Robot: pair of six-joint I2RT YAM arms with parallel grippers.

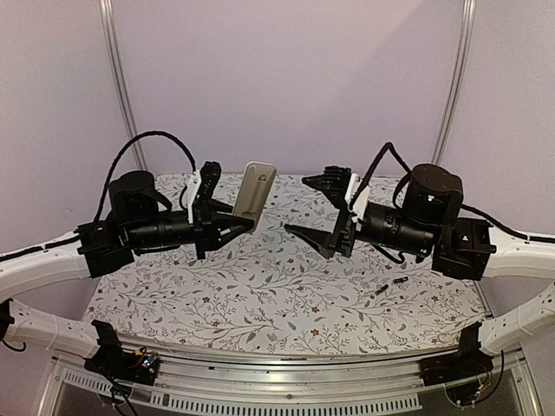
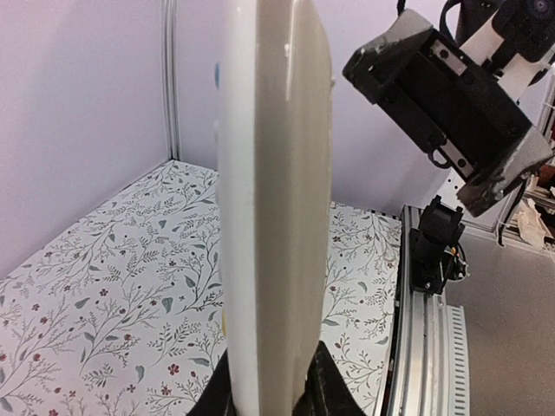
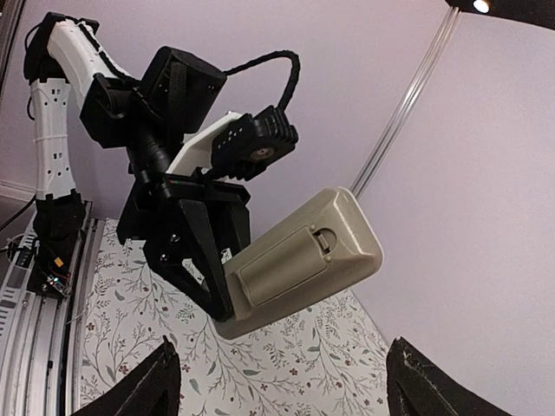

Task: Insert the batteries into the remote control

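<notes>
My left gripper is shut on the lower end of a beige remote control, which it holds up in the air, tilted. In the right wrist view the remote's back faces my right gripper, and the battery cover with its small latch sits in place. Open and empty, my right gripper stands apart from the remote, to its right in the top view. Two small dark batteries lie close together on the table at the right.
The patterned tabletop is bare apart from the batteries. A metal rail runs along the front edge. Pale walls stand behind and at both sides.
</notes>
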